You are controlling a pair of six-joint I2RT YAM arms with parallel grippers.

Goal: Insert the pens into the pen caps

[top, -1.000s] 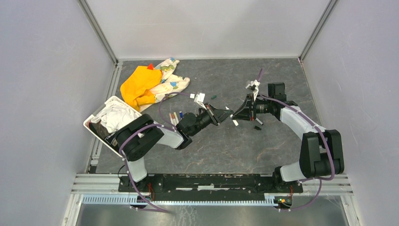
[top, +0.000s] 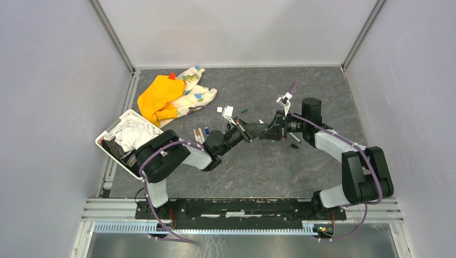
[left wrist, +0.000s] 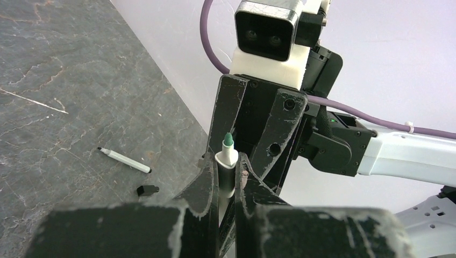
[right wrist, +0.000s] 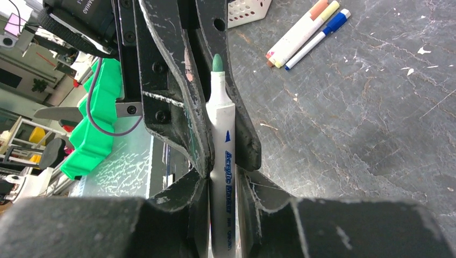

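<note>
A white marker with a bare green tip is between my two grippers. My left gripper is shut on its barrel, close below the tip in the left wrist view. Around the lower barrel stand the fingers of my right gripper, part open, with thin slits beside the marker in the right wrist view. Both grippers meet over the table's middle in the top view. An uncapped black-tipped marker lies on the table near a black cap. A dark green cap rests farther back.
Several capped markers lie left of centre, near the left arm. A white basket with cloth stands at the left, and yellow and patterned cloths are heaped behind it. Front centre table is clear.
From the right, my right gripper has come leftward over the marker's lower part, covering the white end that showed before. The left arm has stayed almost still.
</note>
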